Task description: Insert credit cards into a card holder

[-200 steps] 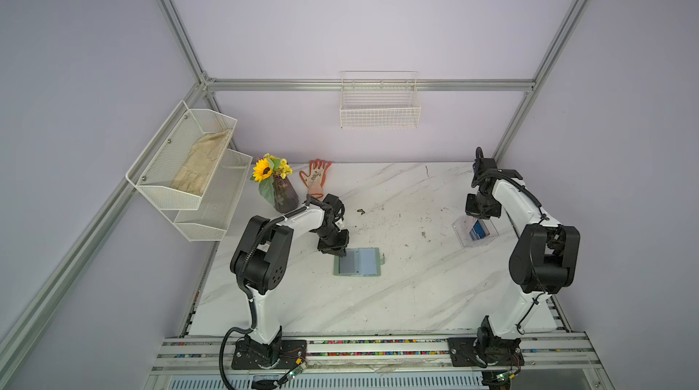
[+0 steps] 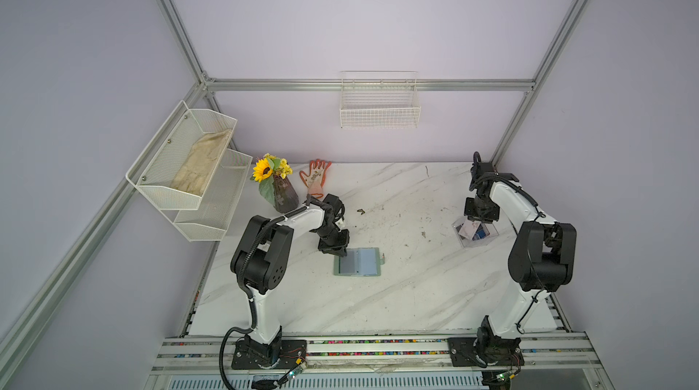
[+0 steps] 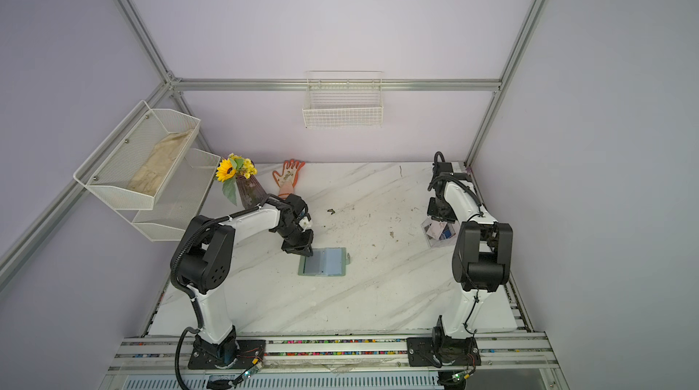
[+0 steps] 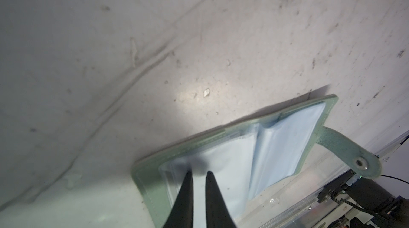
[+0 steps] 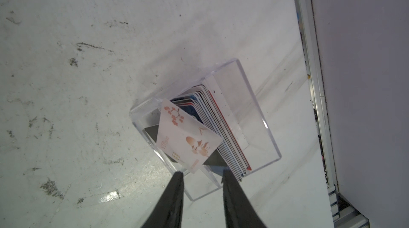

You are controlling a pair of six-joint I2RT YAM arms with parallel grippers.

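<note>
An opened pale-green card holder [image 2: 367, 261] with clear sleeves and a snap strap [image 4: 348, 149] lies on the table. My left gripper is low over its left sleeve, its fingertips a little apart with nothing visible between. A clear box [image 5: 264, 125] on the right holds a stack of cards [image 5: 223, 134], with a white flower-printed card [image 5: 187, 134] lying askew on top. My right gripper stands part open just above the box, nothing between its fingers; the flowered card lies beyond its fingertips.
A sunflower vase [image 2: 284, 193] and an orange glove [image 2: 315, 178] stand and lie at the back left, near wire baskets [image 2: 189, 200] on the side wall. The centre of the table [image 2: 415, 295] is clear.
The flowered card, absent from view one second ago, now shows atop the cards in the box. My right arm has shifted slightly left; the left arm looks unmoved.
</note>
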